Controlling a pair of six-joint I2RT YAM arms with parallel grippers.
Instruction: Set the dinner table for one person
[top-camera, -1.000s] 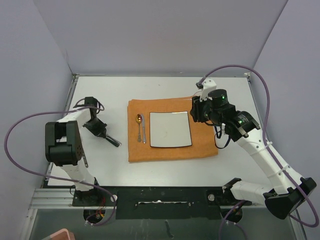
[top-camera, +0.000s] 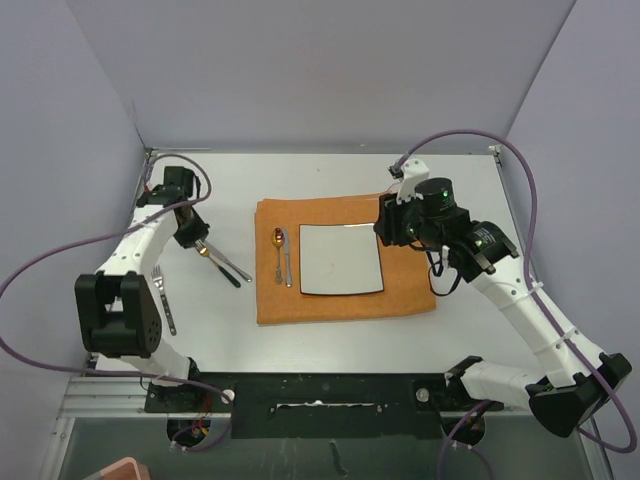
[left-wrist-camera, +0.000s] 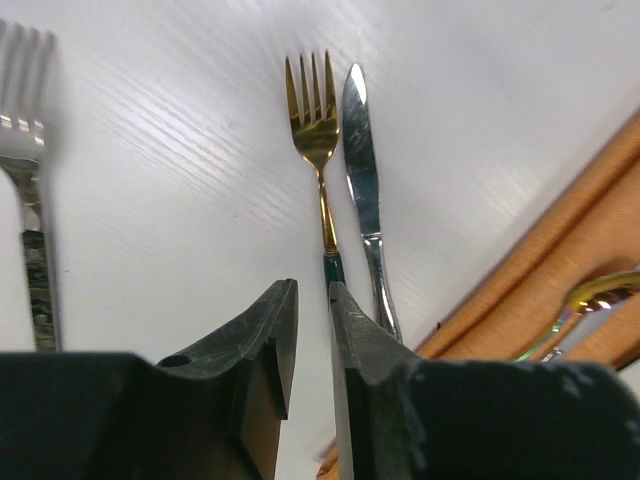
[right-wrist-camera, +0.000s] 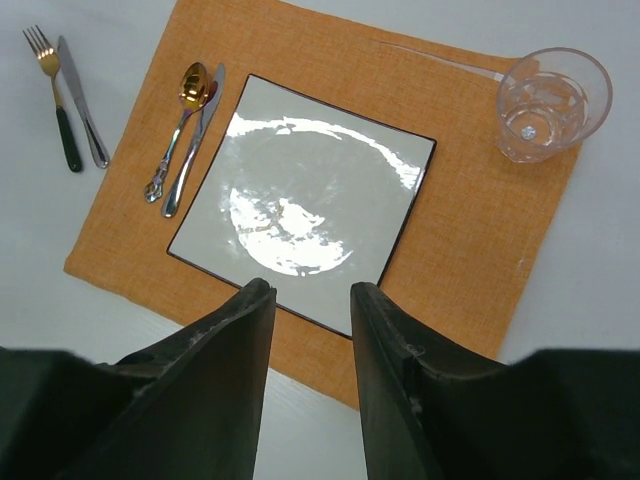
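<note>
A square white plate (right-wrist-camera: 290, 205) lies on the orange mat, with a gold spoon (right-wrist-camera: 192, 95) and a knife (right-wrist-camera: 205, 125) beside it. A glass (right-wrist-camera: 550, 100) stands at the mat's corner in the right wrist view. Left of the mat lie a gold fork with green handle (left-wrist-camera: 316, 135), a second knife (left-wrist-camera: 362, 160) and a silver fork (left-wrist-camera: 37, 280). My left gripper is above the loose cutlery, its fingertips slightly apart, nothing visible between them. My right gripper hangs over the mat and plate, fingertips apart and empty.
The orange mat (top-camera: 350, 310) takes up the middle of the white table (top-camera: 250, 350). Bare table shows behind and in front of it; walls bound the back and sides. A bin (top-camera: 118, 470) is at the bottom left, off the table.
My left arm has moved back and left from over the loose cutlery, uncovering more of it in the top view. The right arm has hardly moved.
</note>
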